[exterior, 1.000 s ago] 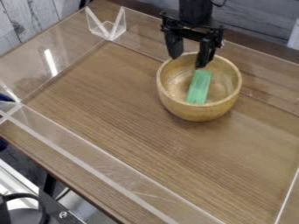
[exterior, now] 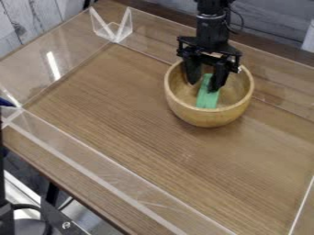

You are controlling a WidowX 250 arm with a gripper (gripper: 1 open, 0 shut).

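Observation:
A wooden bowl (exterior: 208,114) sits on the table at the upper right, holding a green object (exterior: 210,88). My black gripper (exterior: 208,66) reaches down from the top into the back of the bowl, over the upper end of the green object. Whether its fingers touch or grip that object is hard to tell.
A clear plastic container (exterior: 113,26) stands at the back left. Dark hardware (exterior: 31,220) shows at the bottom left corner. The wide wooden table (exterior: 135,156) is bare to the left of and in front of the bowl.
My gripper has come down from the bowl's back edge further into the bowl, over the green object.

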